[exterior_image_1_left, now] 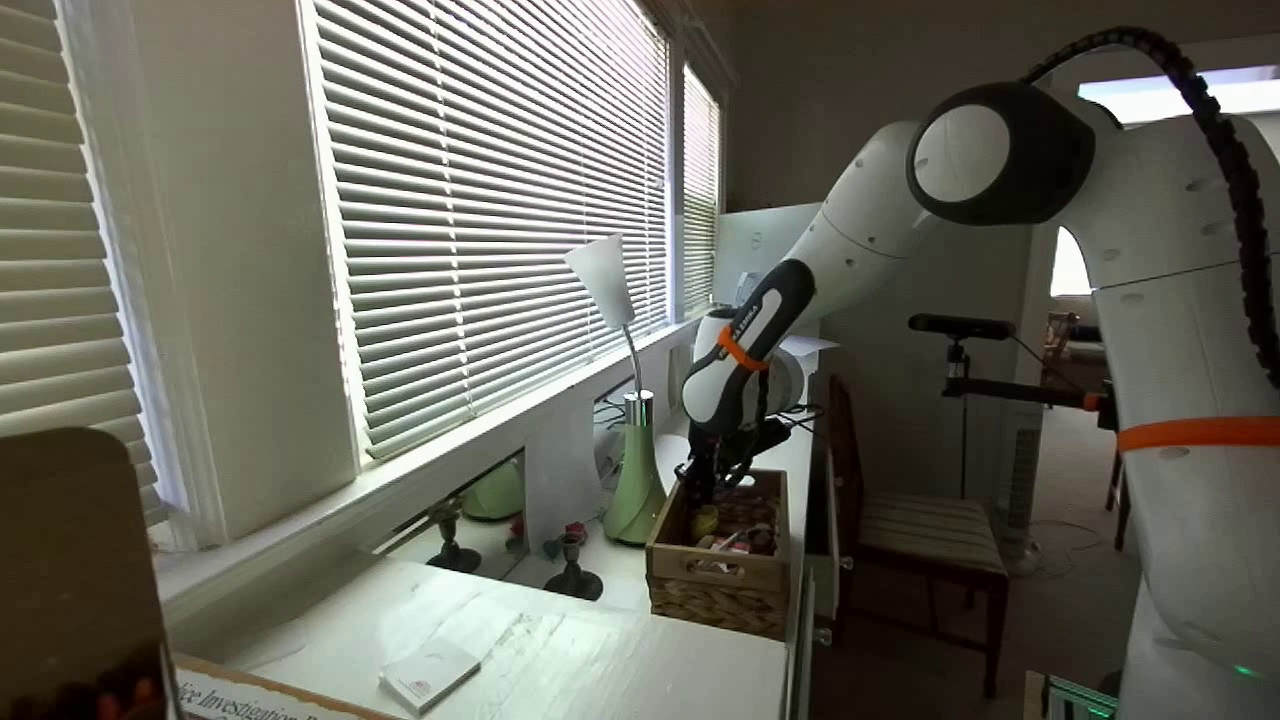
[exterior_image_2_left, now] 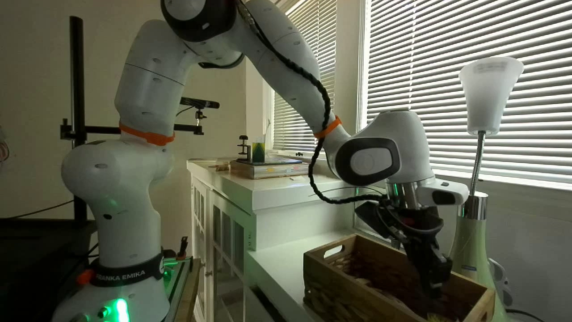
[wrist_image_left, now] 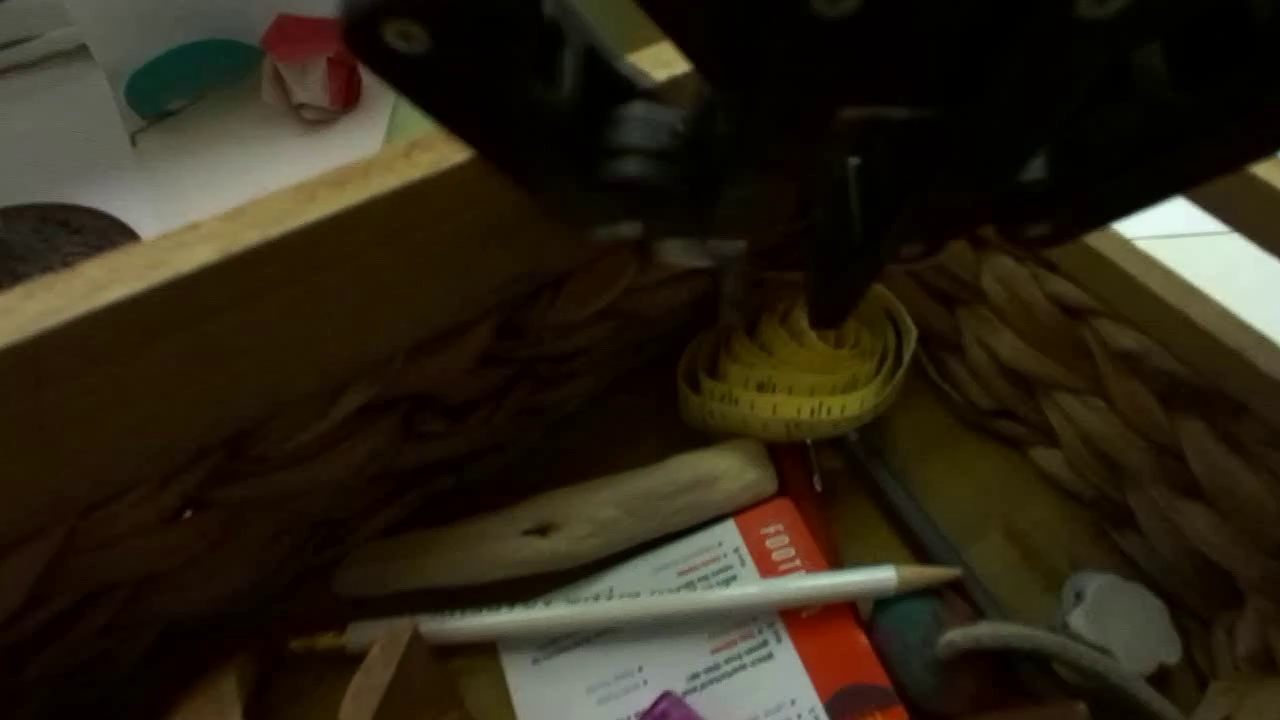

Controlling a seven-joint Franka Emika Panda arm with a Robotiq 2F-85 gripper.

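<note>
Down inside the wooden basket (exterior_image_1_left: 717,564), a coil of yellow measuring tape (wrist_image_left: 798,408) sits near a corner in the wrist view. My gripper reaches in over that coil, one dark fingertip overlapping its middle. The fingers stand part way apart, and the dark hides how far each finger goes into the tape. Nothing shows lifted; the coil rests among the other contents. In exterior view 2 the gripper (exterior_image_2_left: 437,284) points down past the basket's rim, its tips showing above the near wall.
A white pencil (wrist_image_left: 672,606), a wooden stick (wrist_image_left: 576,516) and a white and red packet (wrist_image_left: 708,672) lie nearby in the basket. A green lamp (exterior_image_1_left: 636,480) stands close beside the basket. The white counter (exterior_image_1_left: 516,636) is mostly clear in front.
</note>
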